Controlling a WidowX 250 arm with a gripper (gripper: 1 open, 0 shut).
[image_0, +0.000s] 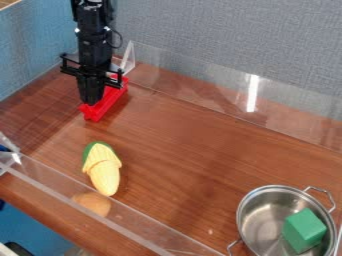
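Note:
My black gripper is at the back left, low over a red object, with its fingertips down at that object. Whether the fingers are closed on it is hidden by the gripper's dark body. A toy corn lies on the wooden table in front, and a steel pot with a green block in it stands at the front right.
A tan egg-like piece lies near the front edge. Clear walls edge the table. The middle and back right of the wooden surface are clear.

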